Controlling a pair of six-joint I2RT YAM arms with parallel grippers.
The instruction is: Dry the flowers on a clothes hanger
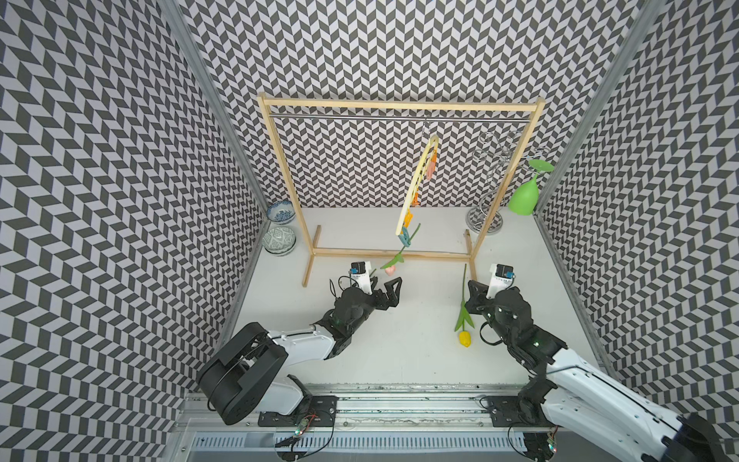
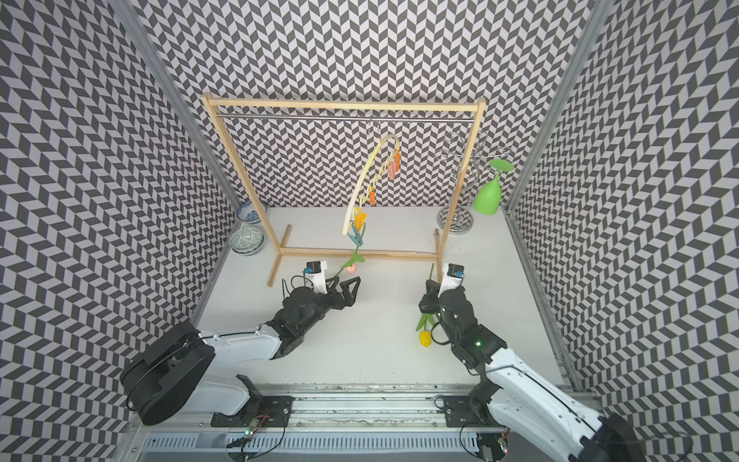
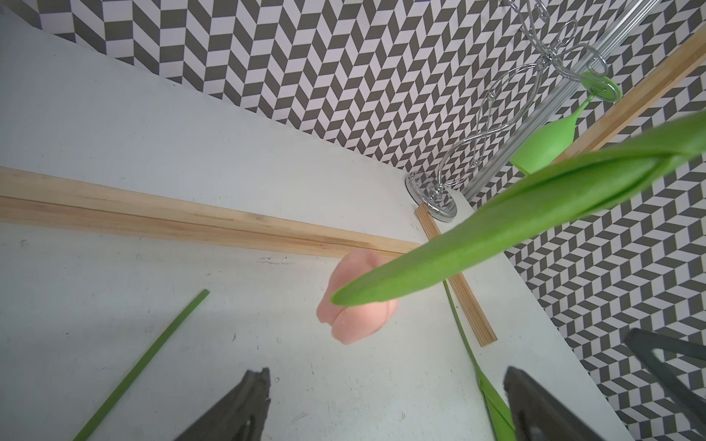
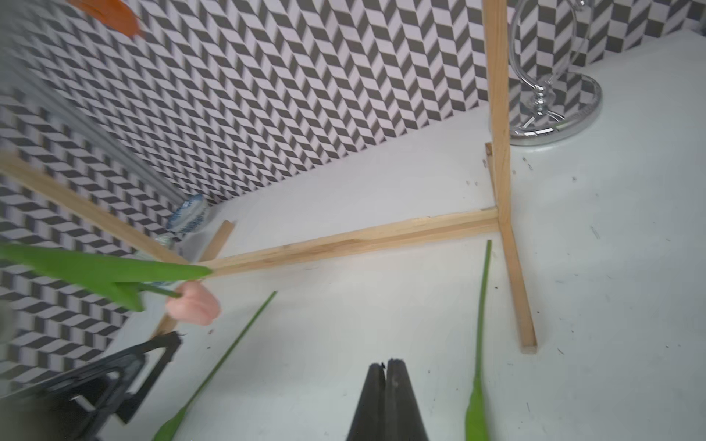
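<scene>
A yellow clothes hanger [image 1: 415, 184] hangs from the rack's metal rail, turned end-on. At its front end, a teal clip [image 1: 405, 237] holds a pink flower [image 3: 359, 297], head down, its green leaf [image 3: 514, 209] close to the left wrist camera. My left gripper [image 1: 385, 291] stands open just below that flower, nothing between its fingers. A yellow tulip [image 1: 465, 338] lies on the table at right. Over its stem [image 4: 481, 316] area, my right gripper is shut, nothing visible between its fingertips. Another green stem [image 3: 143, 364] lies near my left gripper; its head is hidden.
The wooden rack [image 1: 400, 104] spans the back, its low crossbar [image 1: 354, 253] on the table. Two bowls [image 1: 279, 240] sit far left. A metal stand [image 1: 485, 219] with a green cup [image 1: 524, 197] stands back right. The front middle table is clear.
</scene>
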